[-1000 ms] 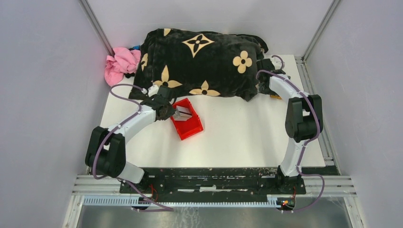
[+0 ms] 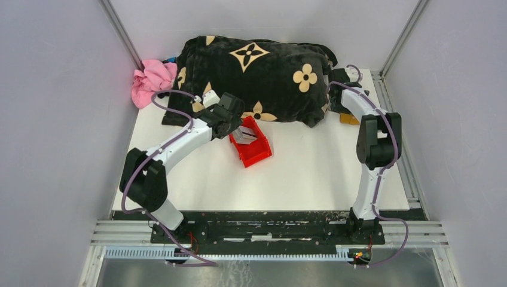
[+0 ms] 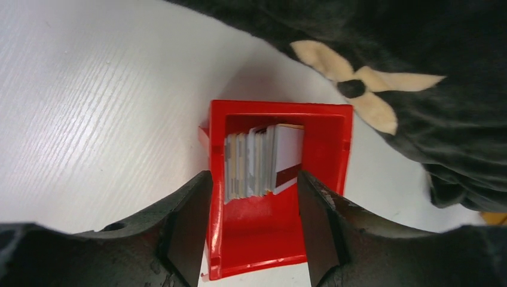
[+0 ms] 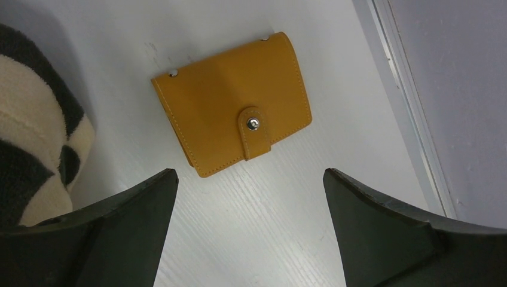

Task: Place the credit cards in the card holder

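Note:
A red plastic box [image 2: 254, 155] [image 3: 266, 260] sits at the table's middle, holding several stacked cards [image 2: 245, 134] [image 3: 287, 149] in one part. My left gripper is open above it, fingers empty; in the top view the left arm's head partly covers the box's upper edge. The tan leather card holder [image 2: 350, 119] [image 4: 221, 101], snapped closed, lies at the right near the wall. My right gripper hangs open above it with nothing between its fingers.
A black patterned plush cloth [image 2: 251, 84] covers the back of the table, and a pink cloth [image 2: 152, 81] lies at back left. Side walls bound the table. The front middle is bare.
Since a second ago the red box and left arm have moved rightward and slightly back; the left gripper has lifted a little most recently. The right arm has shifted slightly.

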